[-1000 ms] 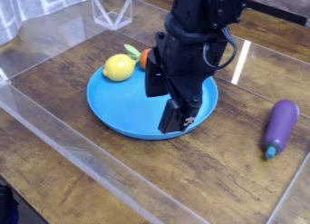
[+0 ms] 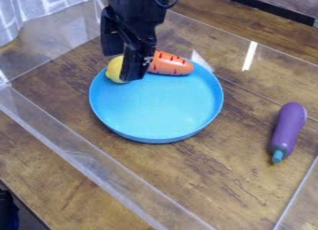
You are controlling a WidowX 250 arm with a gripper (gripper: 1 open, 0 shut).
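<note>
My black gripper (image 2: 129, 49) hangs over the back left of a blue plate (image 2: 155, 108), its lower parts around and in front of a yellow lemon-like toy (image 2: 119, 71). The lemon is partly hidden, and contact with it is unclear. An orange carrot (image 2: 170, 62) lies at the plate's back edge, to the right of the gripper. The fingers look apart, though the dark shapes overlap.
A purple eggplant (image 2: 287, 127) lies on the wooden table (image 2: 187, 187) to the right of the plate. Clear plastic strips run along the left and right sides. The front of the table is bare.
The gripper has moved back and left from over the plate's front and middle to its back left by the lemon, uncovering the plate and more of the carrot.
</note>
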